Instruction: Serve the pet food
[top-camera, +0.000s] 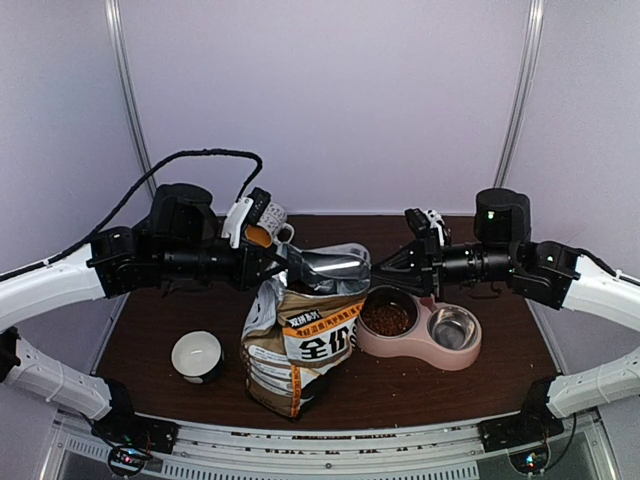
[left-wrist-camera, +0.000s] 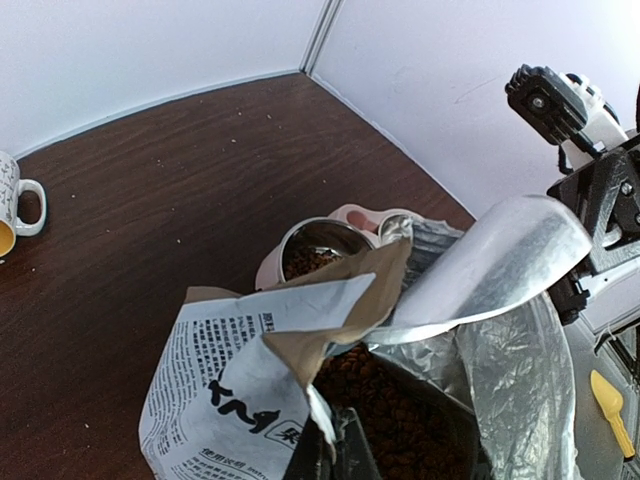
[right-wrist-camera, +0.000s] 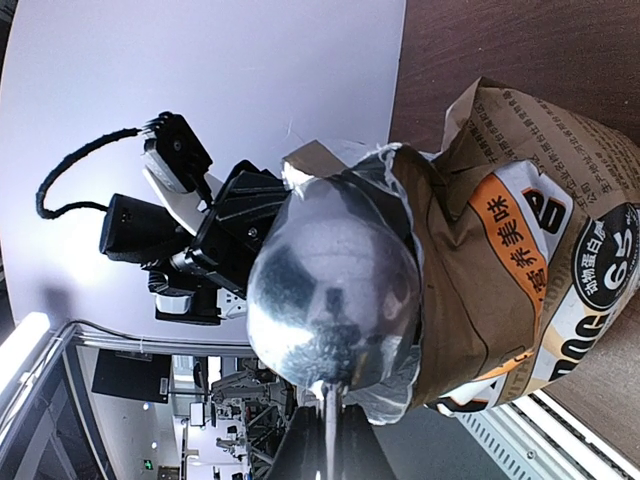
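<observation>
The brown-and-white food bag (top-camera: 300, 350) stands open at the table's middle, with kibble (left-wrist-camera: 390, 410) inside in the left wrist view. My left gripper is shut on the bag's top edge (left-wrist-camera: 318, 408). My right gripper is shut on the handle of a metal scoop (right-wrist-camera: 330, 280), held at the bag's mouth in the top view. Right of the bag, the pink double bowl (top-camera: 410, 350) has kibble in its left compartment and a shiny metal right compartment.
A white bowl (top-camera: 197, 350) sits front left. A mug lies on its side at the back behind my left arm. The back right of the table (top-camera: 350, 230) is clear.
</observation>
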